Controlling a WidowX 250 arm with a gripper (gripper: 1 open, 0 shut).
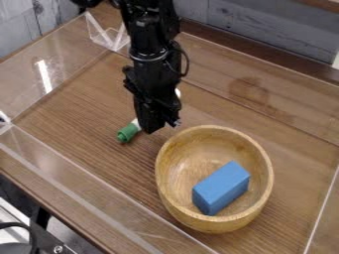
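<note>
My black gripper (151,115) hangs at the top centre, just above and behind a small white-and-green object (130,130) lying on the wooden table (66,139); the fingers look close together, with nothing visible between them. To the lower right, a wooden bowl (183,203) holds a blue block (220,188).
Bare table surrounds these things, with free room to the left and at the back right. A pale wall runs along the back, and a black cable (16,226) lies at the bottom left corner.
</note>
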